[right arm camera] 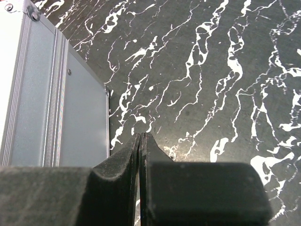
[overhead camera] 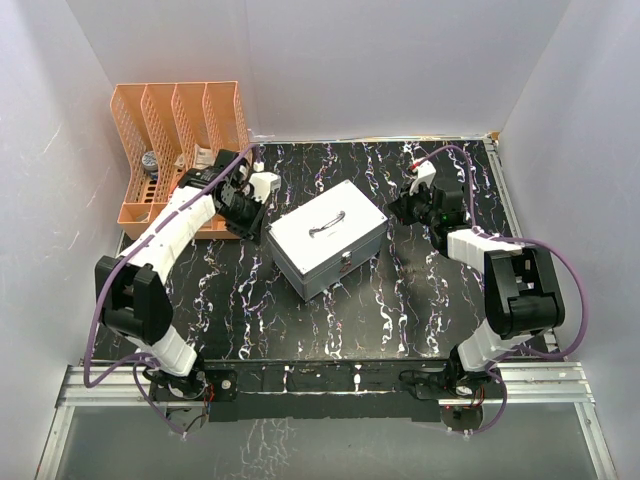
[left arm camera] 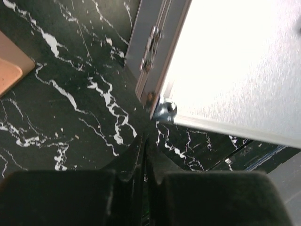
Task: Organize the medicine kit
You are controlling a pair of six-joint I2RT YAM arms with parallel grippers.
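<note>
A silver medicine case (overhead camera: 325, 235) sits closed and angled on the middle of the table, its handle (overhead camera: 327, 224) on the lid and a latch (overhead camera: 346, 261) on its front side. Just off its left end is my left gripper (overhead camera: 258, 238), shut; in the left wrist view a metal corner of the case (left arm camera: 165, 109) lies just beyond the fingertips. To the right of the case, apart from it, my right gripper (overhead camera: 394, 212) is shut too. The right wrist view has the case's grey side (right arm camera: 77, 103) at left and nothing between the fingers.
An orange divided rack (overhead camera: 222, 112) stands at the back left, partly behind my left arm. In it are a round grey item (overhead camera: 150, 162) and some small items partly hidden. The black marbled table (overhead camera: 400, 310) is bare in front of and right of the case.
</note>
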